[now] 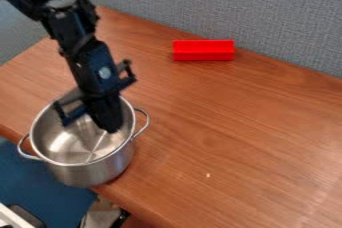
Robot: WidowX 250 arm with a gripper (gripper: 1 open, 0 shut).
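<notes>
A steel pot [83, 162] with two side handles sits at the table's front left edge, partly over the blue area below. My black gripper [96, 112] is at the pot's upper rim, angled down into it. Whether anything is between its fingers cannot be seen clearly, and how far they stand apart is hard to make out.
A red block [203, 50] lies at the back of the wooden table [254, 142], near the grey wall. The middle and right of the table are clear.
</notes>
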